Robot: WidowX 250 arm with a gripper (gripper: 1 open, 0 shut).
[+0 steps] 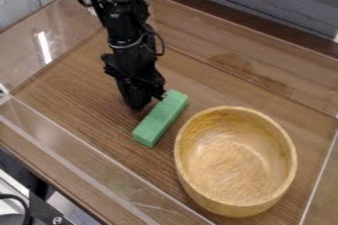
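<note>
My black gripper [137,93] reaches down from the top of the camera view, its tip low over the table just left of and above a green block [160,119]. The block lies flat on the wooden table, tilted diagonally, beside a large tan oval bowl [235,199]. Whether the fingers are open or shut is hard to make out, as they are dark and small.
The wooden table [66,91] is clear to the left and behind. Its edges show at the left and right, and a black cable lies at the bottom left corner.
</note>
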